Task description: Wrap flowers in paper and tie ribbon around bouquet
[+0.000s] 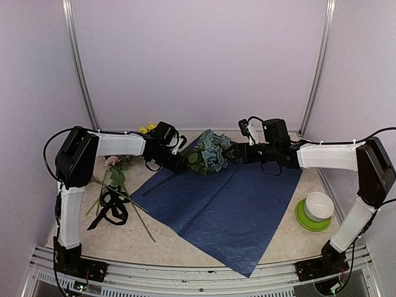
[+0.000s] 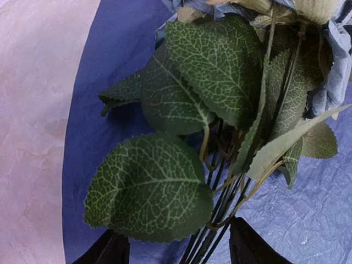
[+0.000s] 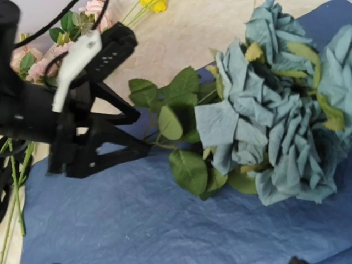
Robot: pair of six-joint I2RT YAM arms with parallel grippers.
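Note:
The bouquet of blue fake flowers (image 1: 213,152) lies on dark blue wrapping paper (image 1: 210,210), blooms to the right and dark stems (image 2: 212,239) running down to the left. My left gripper (image 1: 180,163) is at the stems just below the leaves (image 2: 148,187); in the left wrist view its fingers (image 2: 113,250) stand apart on either side of them, with a gap showing. My right gripper (image 1: 231,153) is beside the blooms on the right. Only dark tips show at the bottom edge of the right wrist view, far apart, with nothing between them. A black ribbon (image 1: 116,207) lies at left.
Pink flowers (image 3: 41,66) and yellow flowers (image 3: 157,5) lie loose behind and below the left arm, green stems spread near the ribbon. A white bowl (image 1: 318,206) sits on a green plate (image 1: 305,218) at the right. The paper's front half is bare.

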